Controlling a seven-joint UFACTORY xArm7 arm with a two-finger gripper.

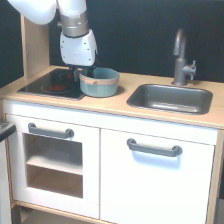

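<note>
A grey-green pot [101, 88] stands upright at the right edge of the black stovetop [50, 84], partly over the wooden counter [135, 82]. From above left, my gripper [82, 73] reaches down to the pot's left rim, its white hand hanging over the stove's back right. The dark fingers are small against the dark wall, and whether they touch or grip the rim cannot be made out.
On the right a steel sink [170, 98] is set into the counter, with a dark faucet [180, 60] behind it. The counter between pot and sink is clear. Below are white cabinet fronts [155, 180] with grey handles, and an open oven compartment [55, 167]. A wooden post rises at the left.
</note>
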